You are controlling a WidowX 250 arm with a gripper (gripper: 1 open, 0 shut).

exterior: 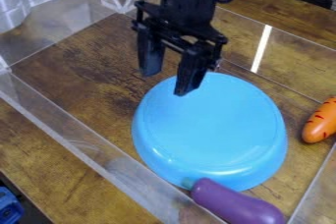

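The black gripper point(175, 63) hangs in the upper middle of the camera view, above the far edge of a blue upside-down plate or lid point(210, 135). Its two fingers stand apart, open, with nothing visible between them. A purple eggplant point(237, 200) lies at the lower right, just in front of the blue piece. An orange carrot point(317, 122) lies at the right edge.
The wooden tray floor point(73, 66) is clear to the left of the blue piece. Clear plastic walls border it along the left and front. A small blue object point(7, 206) lies outside at the lower left corner.
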